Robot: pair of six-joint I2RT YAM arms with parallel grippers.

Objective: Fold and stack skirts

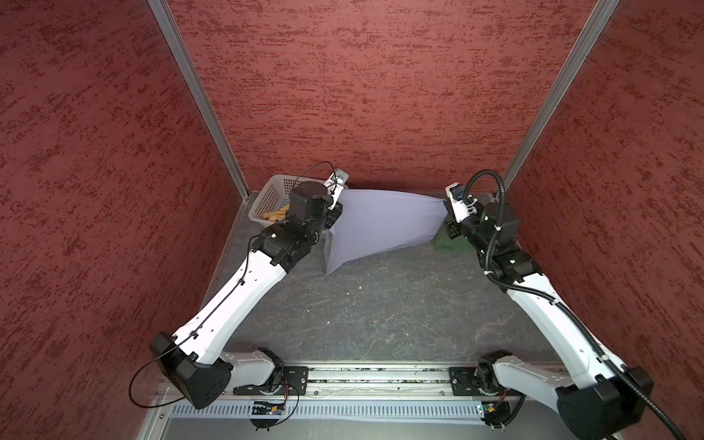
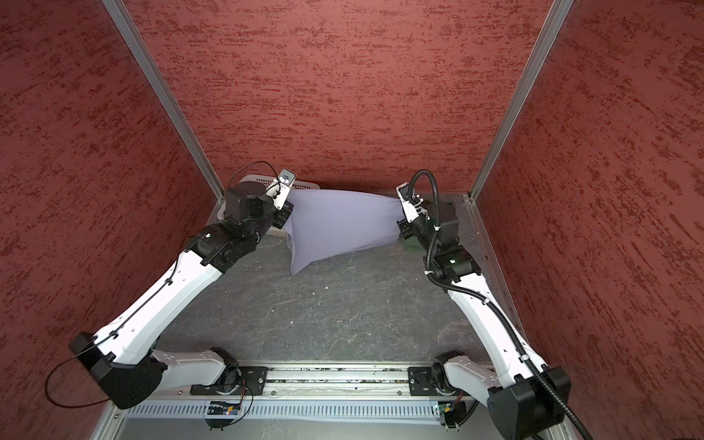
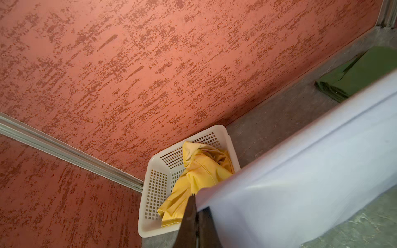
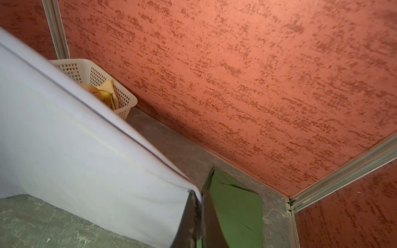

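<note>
A pale lavender skirt (image 1: pixel 388 223) is stretched in the air between my two grippers, its top edge almost straight and its lower left corner hanging. At one upper corner my left gripper is shut on the cloth. The opposite corner is pinched in my right gripper, also shut. A flat folded green skirt (image 4: pixel 235 212) lies on the table at the back right, partly covered by the right arm in the top views. Crumpled yellow cloth (image 3: pixel 202 171) rests inside the white basket (image 3: pixel 145 215).
The basket stands at the back left corner against the red wall (image 1: pixel 366 88), partly hidden by the left arm in the top views. Bare grey table (image 1: pixel 388 315) spreads in front of the raised skirt. Side walls close in the space left and right.
</note>
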